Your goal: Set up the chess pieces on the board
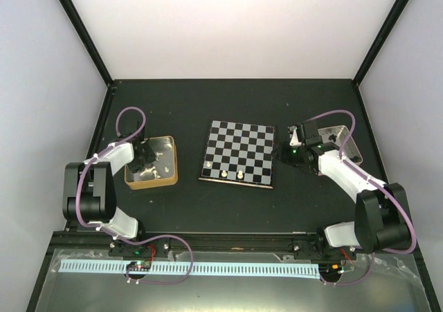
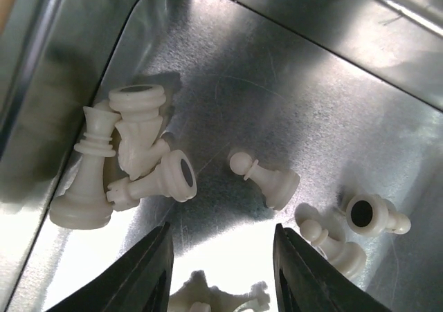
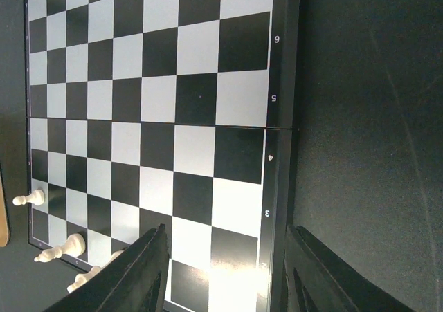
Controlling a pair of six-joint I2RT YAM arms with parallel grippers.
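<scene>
My left gripper is open above the metal tray (image 1: 170,177), with nothing between its fingers. Below it lie white pieces: a pawn (image 2: 270,184), another pawn (image 2: 339,257), a piece on its side (image 2: 370,215) and a cluster including a rook (image 2: 156,180) and a taller piece (image 2: 83,187). The chessboard (image 1: 239,149) carries a few white pieces along its near-left edge, including a pawn (image 3: 29,198). My right gripper hangs over the board's right side, fingers apart, nothing visible between them.
A second tray (image 1: 351,149) with dark pieces stands at the right, partly behind my right arm. The dark table (image 1: 228,101) is clear behind and in front of the board.
</scene>
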